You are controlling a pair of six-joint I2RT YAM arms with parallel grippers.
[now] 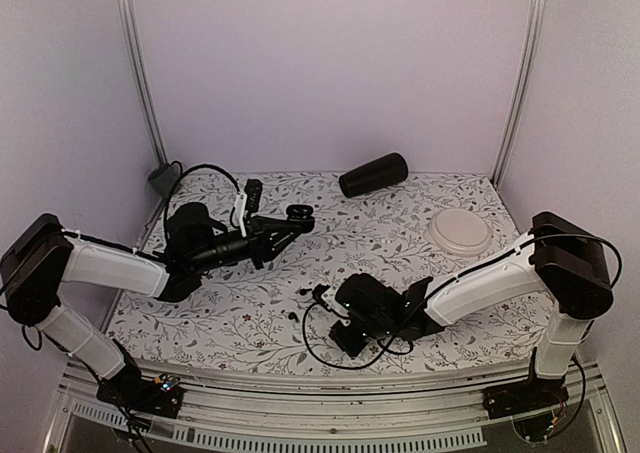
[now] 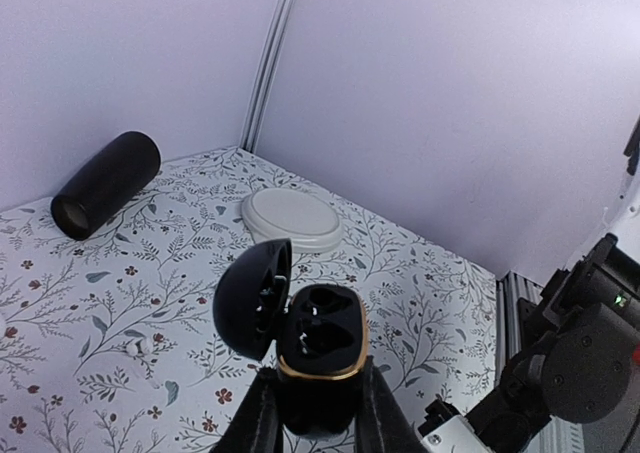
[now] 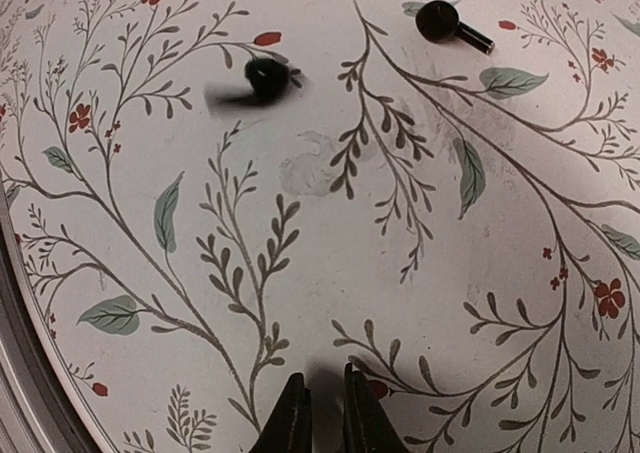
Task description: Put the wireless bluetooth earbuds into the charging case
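My left gripper is shut on the black charging case [image 2: 322,328], held up above the table. The case's round lid [image 2: 248,298] stands open, and two dark hollows show inside. In the right wrist view, one black earbud [image 3: 438,20] lies on the patterned table at the upper right, its stem pointing right. To its left, a second earbud [image 3: 266,79] appears blurred. Both lie well beyond my right gripper, whose fingers are slightly apart with nothing between them. From above, the two earbuds are small dark specks left of the right arm.
At the back of the table lies a black cylinder [image 1: 373,175]. A round white lid-like object [image 1: 460,231] rests at the right. A cable [image 1: 335,361] loops from the right wrist close to the tabletop. The table between the cylinder and the white lid-like object is clear.
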